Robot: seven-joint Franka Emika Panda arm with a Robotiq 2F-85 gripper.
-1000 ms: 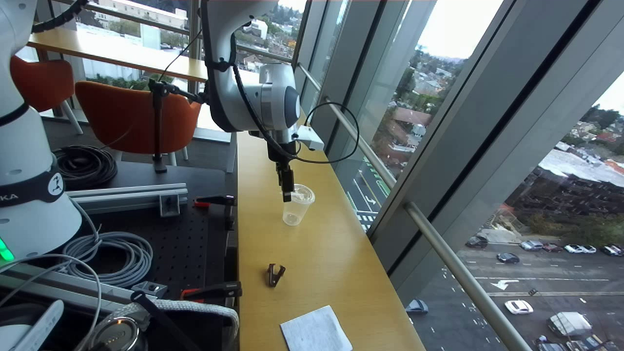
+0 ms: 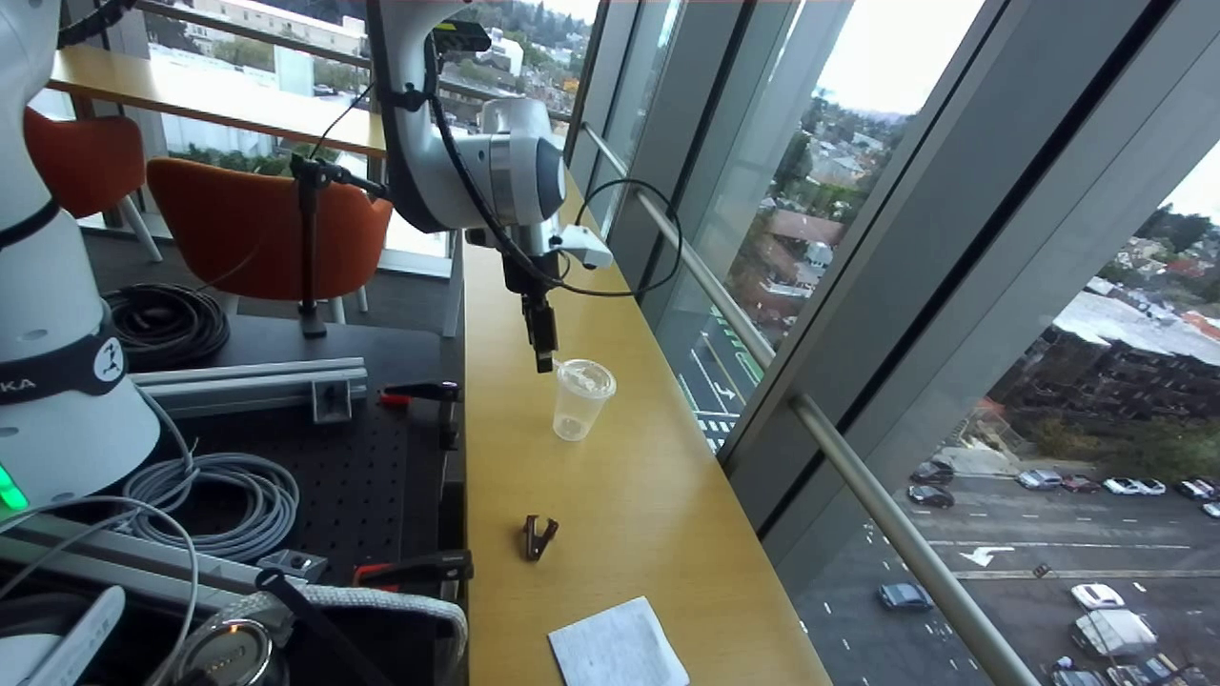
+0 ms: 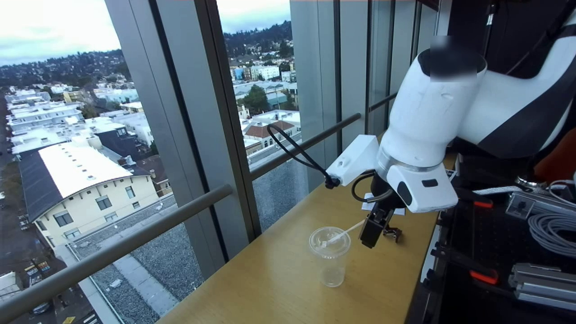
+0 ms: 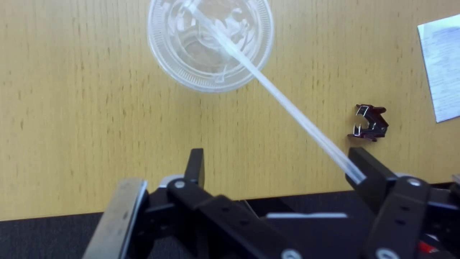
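A clear plastic cup with a lid (image 2: 578,406) stands upright on the wooden counter. From its lid a translucent straw (image 4: 293,110) slants out, and in the wrist view its far end overlaps my right finger (image 4: 371,172); whether they touch I cannot tell. My gripper is open, its fingers wide apart with counter and the straw's end seen between the tips. In exterior view 2 the gripper (image 3: 372,232) hangs beside the cup (image 3: 330,259), above the counter, near the straw's outer end (image 3: 353,227).
A dark staple remover (image 4: 371,123) and a folded white paper (image 2: 619,642) lie on the counter (image 2: 515,457). The window rail (image 3: 162,229) runs along one side. Opposite is the black bench (image 2: 366,469) with clamps and cables. Bare counter surrounds the cup.
The arm has moved up and slightly left in exterior view 1, away from in front of the cup. Cup, staple remover and paper stay where they were.
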